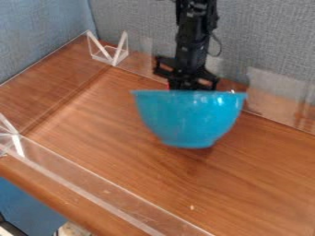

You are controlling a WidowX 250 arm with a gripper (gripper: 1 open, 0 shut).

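A blue plastic bowl (187,118) is at the middle of the wooden table (99,138), tilted, its rounded side toward the camera. The black gripper (192,81) is behind it at the bowl's upper edge, with its fingertips hidden by the bowl. I cannot see whether it is open or shut, or what is between its fingers.
Clear plastic edging runs along the back and the near left of the table, with a white folded piece (106,52) at the back left corner. Grey padded walls stand behind. The left and right of the tabletop are clear.
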